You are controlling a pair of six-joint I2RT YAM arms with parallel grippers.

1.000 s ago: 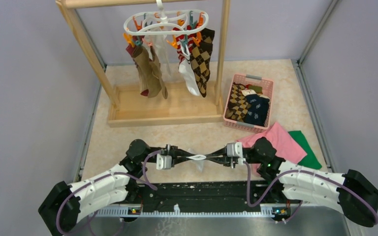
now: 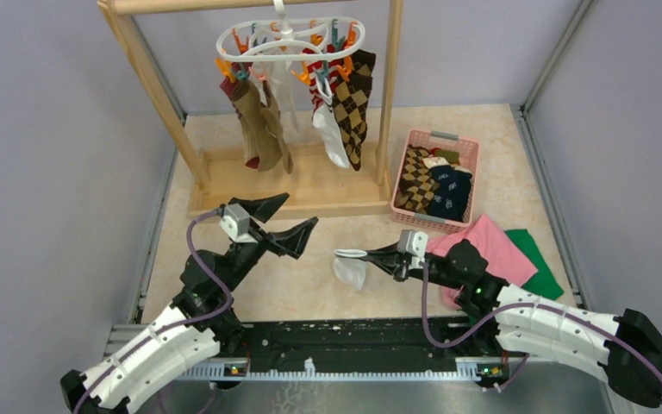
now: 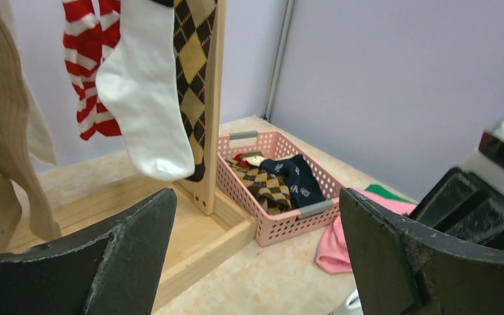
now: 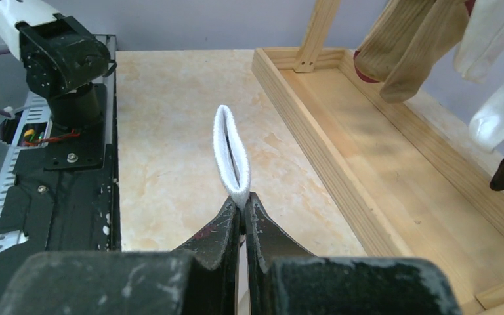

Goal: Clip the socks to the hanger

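A white sock [image 2: 350,269] hangs from my right gripper [image 2: 371,255], which is shut on its cuff. In the right wrist view the sock's folded opening [image 4: 231,154] sticks out beyond the pinched fingertips. My left gripper [image 2: 301,222] stands wide open and empty, between the rack and the front edge. The white oval hanger [image 2: 290,56] with coloured clips hangs above. Several socks are on it: olive ones [image 2: 259,125], a red-striped one [image 3: 98,65], a white one [image 3: 147,98] and a brown argyle one [image 2: 352,108]. From above, some clips are hidden behind the hanger frame.
A pink basket [image 2: 396,142] with argyle and navy socks stands right of the wooden rack [image 2: 327,207]. Pink cloth [image 2: 491,250] and green cloth [image 2: 534,266] lie at the right. Bare tabletop [image 2: 224,285] shows in front of the rack.
A second ago both grippers held the sock's cuff between them. My left gripper has opened, let go, and swung back toward the rack. The right one still holds the sock.
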